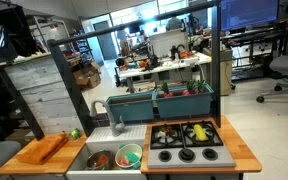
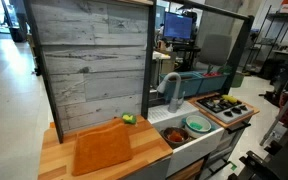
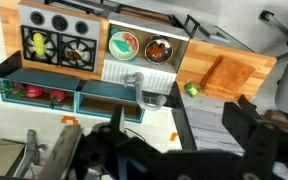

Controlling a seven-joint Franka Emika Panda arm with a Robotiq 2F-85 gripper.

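My gripper is open above the toy kitchen, its dark fingers at the bottom of the wrist view with nothing visible between them. In the sink lie a metal pot [image 3: 158,49] and a pale green bowl [image 3: 123,45], which appears to have something coloured inside. An orange cloth [image 2: 102,148] lies flat on the wooden counter, and a small green item [image 2: 130,118] sits close by. On the stove [image 1: 189,155] rests a yellow object [image 1: 200,132]. The gripper stands apart from all of these.
A grey faucet [image 3: 136,82] rises behind the sink. The blue shelf [image 1: 184,104] behind the stove holds several red and green items. A wooden panel [image 2: 96,70] and a dark frame stand as obstacles around the counter. Bare wood surrounds the cloth.
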